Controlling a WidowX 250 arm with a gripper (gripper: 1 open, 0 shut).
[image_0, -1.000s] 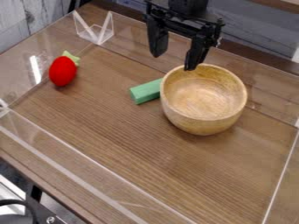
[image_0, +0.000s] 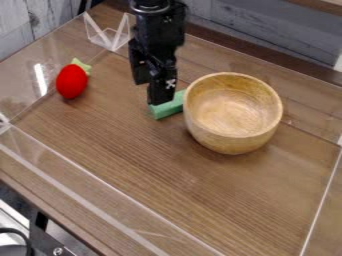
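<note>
My black gripper (image_0: 154, 78) hangs above a green block (image_0: 167, 106), left of a large tan bowl (image_0: 233, 125), its fingers pointing down. The fingers look parted with nothing clearly between them. A red strawberry-like object (image_0: 74, 80) with a light green top lies on the wooden table at the left.
A clear, wire-like or plastic item (image_0: 110, 30) stands at the back left. White walls edge the table at the back and left. The front and right of the wooden table (image_0: 160, 190) are clear, with a dark cable at the lower left corner.
My gripper has moved left and down from above the bowl to over the green block. The bowl, block and red object look unmoved.
</note>
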